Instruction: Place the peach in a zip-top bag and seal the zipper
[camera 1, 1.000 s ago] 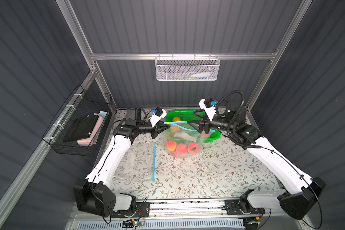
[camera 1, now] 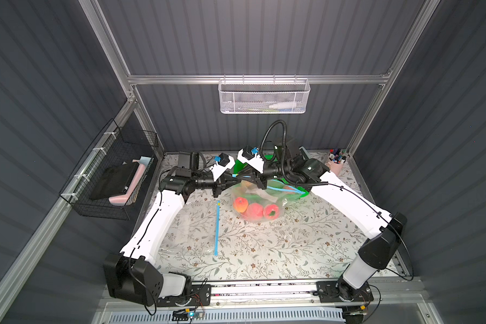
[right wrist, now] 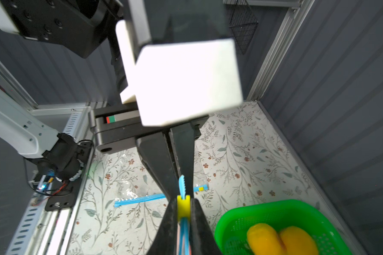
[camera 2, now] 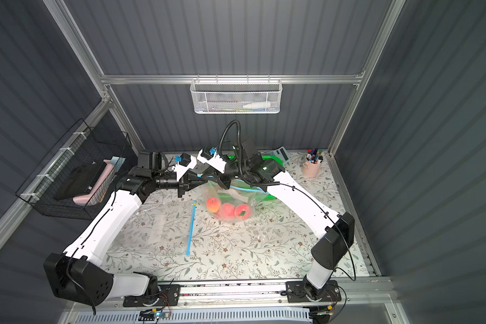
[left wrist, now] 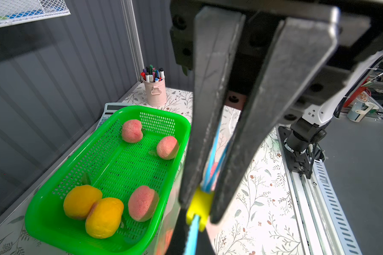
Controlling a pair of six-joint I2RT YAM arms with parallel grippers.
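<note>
A clear bag (camera 1: 259, 210) with several peaches (camera 2: 227, 210) hangs in front of the green basket (left wrist: 46, 212). Its blue zipper (camera 1: 284, 188) runs to a yellow slider (right wrist: 183, 206). My left gripper (camera 1: 233, 180) is shut at the bag's top near the slider. My right gripper (camera 1: 245, 176) meets it there from the right, its fingers either side of the zipper and slider; whether they grip is hard to tell.
Another bag (camera 2: 190, 226) lies flat at left. The basket holds peaches and yellow fruit (left wrist: 104, 216). A pen cup (camera 2: 311, 167) stands at back right; a white mesh basket (camera 1: 263, 94) hangs on the back wall.
My right gripper has moved left along the zipper to meet my left gripper, covering the slider in the top left view. The left arm has stayed almost still.
</note>
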